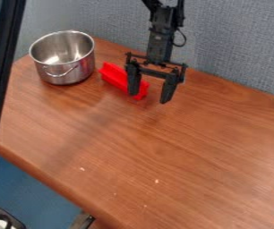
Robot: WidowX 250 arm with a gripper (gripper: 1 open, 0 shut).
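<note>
A red elongated object (120,79) lies on the wooden table at the back left, beside a shiny steel pot (63,59) with a handle. My black gripper (149,90) is open over the table at the right end of the red object, its two fingers apart and pointing down. Whether a finger touches the red object cannot be told from this view.
The wooden table (187,161) is clear across its middle, front and right. A grey wall stands along the back edge. A dark vertical post is at the far left of the view.
</note>
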